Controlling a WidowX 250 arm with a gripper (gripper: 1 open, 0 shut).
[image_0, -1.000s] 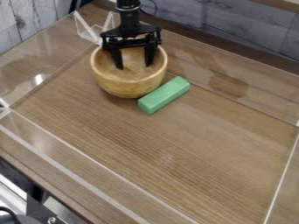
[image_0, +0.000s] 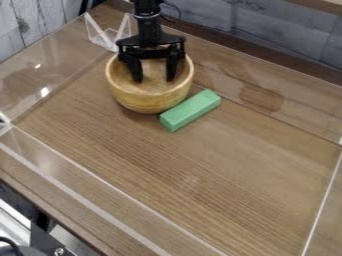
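Note:
A black robot gripper (image_0: 150, 56) reaches down from the top of the view into a round wooden bowl (image_0: 144, 97), its fingers spread open over the bowl's interior. Whether anything lies between or under the fingers is hard to tell at this size. A green block (image_0: 190, 110) lies on the wooden table just to the lower right of the bowl, apart from the gripper.
The table (image_0: 201, 190) is clear in front and to the right. Clear plastic-like material stands behind the bowl at upper left, near the table's edge. A dark gap runs along the lower left edge.
The gripper has shifted slightly within and over the bowl. The bowl and green block look nearly unmoved.

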